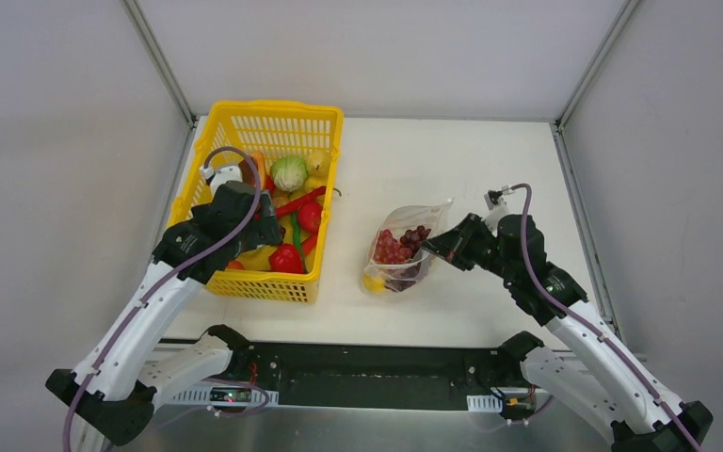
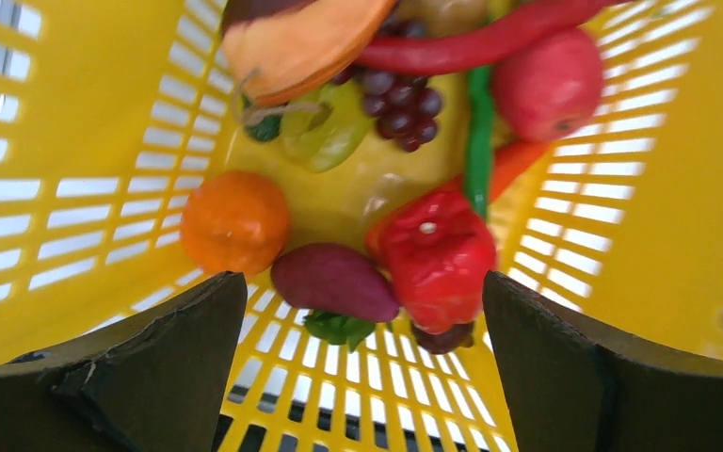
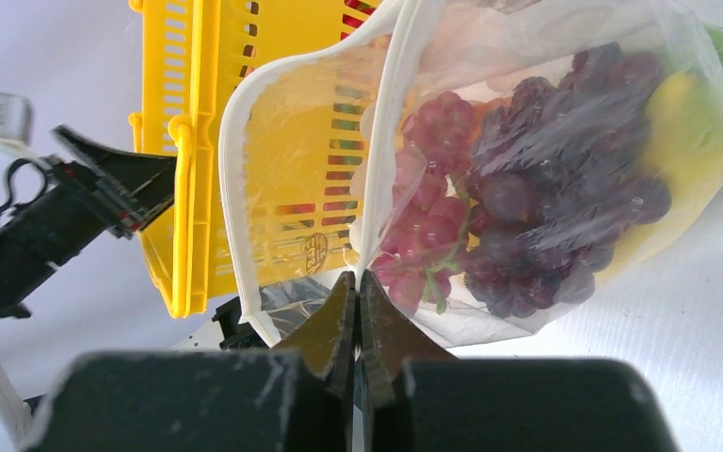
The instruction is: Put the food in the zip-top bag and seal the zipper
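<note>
A clear zip top bag (image 1: 383, 274) lies on the table right of the basket, its white-edged mouth open. Inside it show red grapes (image 3: 433, 226), dark grapes (image 3: 546, 207) and something yellow (image 3: 682, 132). My right gripper is shut on the bag's rim. Above the yellow basket (image 1: 273, 284), my left gripper stands open with nothing between its fingers. Below it lie a red pepper (image 2: 442, 254), a purple eggplant-like piece (image 2: 334, 281), an orange (image 2: 235, 221) and dark grapes (image 2: 400, 108).
Basket walls (image 2: 75, 226) rise on both sides of my left gripper. A red chili (image 1: 301, 201) pokes toward the basket's right rim, near a pale green cabbage (image 1: 289, 173). The white table (image 1: 433, 155) is bare behind the bag.
</note>
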